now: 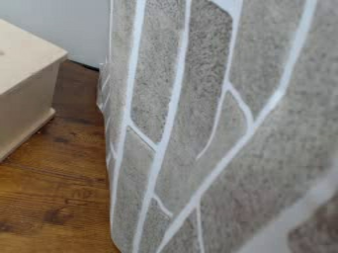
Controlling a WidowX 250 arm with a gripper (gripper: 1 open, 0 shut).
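A large grey surface with irregular white branching lines fills the middle and right of the camera view, very close, with a slightly wrinkled, glossy edge on its left side. No gripper shows in the view.
At the left stands a pale cream wooden box on a brown wood-grain floor or tabletop. A white wall is behind it. Bare wood shows at the lower left, between the box and the patterned surface.
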